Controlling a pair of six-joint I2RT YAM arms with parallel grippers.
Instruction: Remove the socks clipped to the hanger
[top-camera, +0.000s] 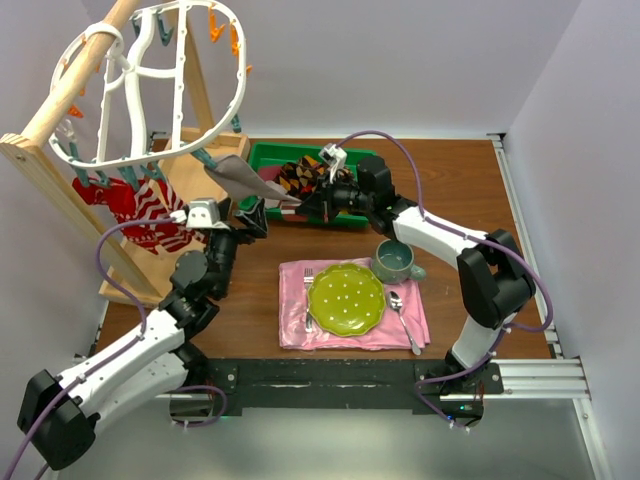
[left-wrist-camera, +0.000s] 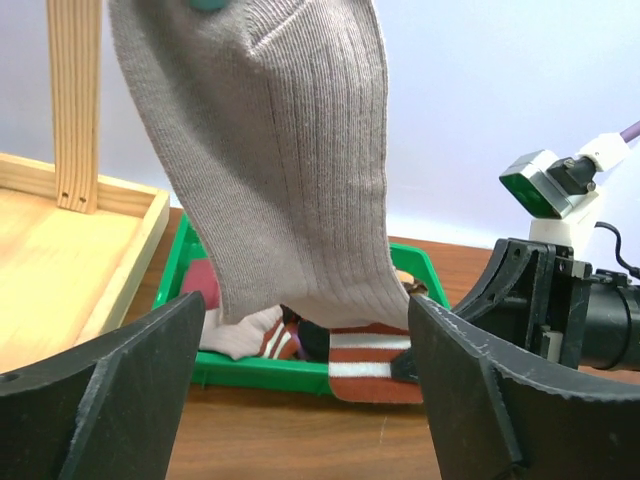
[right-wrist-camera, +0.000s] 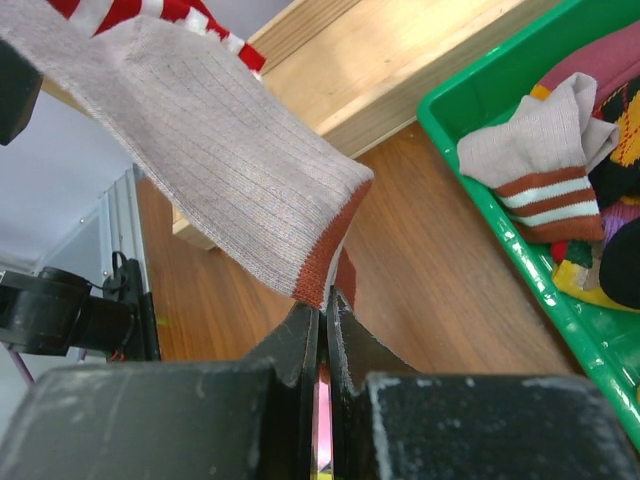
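Observation:
A grey sock (top-camera: 238, 178) with a brown-and-white striped cuff hangs from a teal clip (top-camera: 203, 158) on the white round hanger (top-camera: 243, 80). It is drawn out slantwise to the right. My right gripper is shut on its cuff end. In the left wrist view the grey sock (left-wrist-camera: 290, 170) fills the space above and beyond my left gripper, whose fingers stand apart with nothing between them. A red-and-white patterned sock (top-camera: 150, 210) hangs at the hanger's near left side, partly behind the left arm.
Behind the right gripper lies a green bin (top-camera: 262, 155) with several socks inside. A pink cloth (top-camera: 292, 335) carries a green plate (top-camera: 345, 299), fork and spoon; a teal mug (top-camera: 393, 260) stands near. The wooden stand (top-camera: 125, 270) borders the left.

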